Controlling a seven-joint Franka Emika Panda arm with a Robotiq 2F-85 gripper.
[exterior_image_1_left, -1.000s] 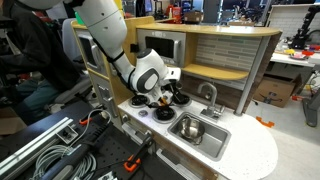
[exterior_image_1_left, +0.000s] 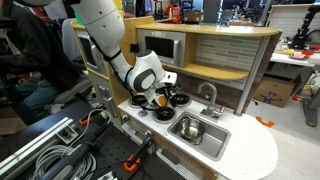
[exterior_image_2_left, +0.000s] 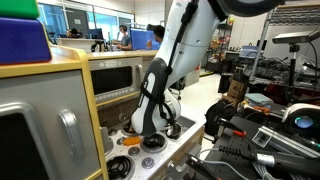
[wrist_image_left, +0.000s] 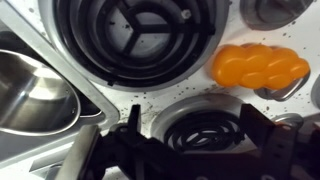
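In the wrist view my gripper stands open, its two dark fingers apart at the bottom edge with nothing held between them. Behind that gap is the smaller stove burner (wrist_image_left: 202, 127). An orange, lumpy object (wrist_image_left: 260, 68) lies on the stovetop to the upper right, clear of the fingers; it also shows on the stove in the second exterior view, as an orange piece (exterior_image_2_left: 131, 141). A metal pot (wrist_image_left: 35, 93) sits in the sink at the left of the wrist view. The white arm (exterior_image_1_left: 145, 75) leans over the stove and partly covers it.
The sink (exterior_image_1_left: 197, 137) with its tall faucet (exterior_image_1_left: 211, 98) adjoins the stove. A microwave (exterior_image_1_left: 159, 47) and a wooden shelf (exterior_image_1_left: 218, 69) overhang the back of the counter. The white counter (exterior_image_1_left: 247, 150) right of the sink is bare.
The arm has shifted slightly to the left over the stove, and more of the orange object shows beside it. The pot in the sink looks unmoved.
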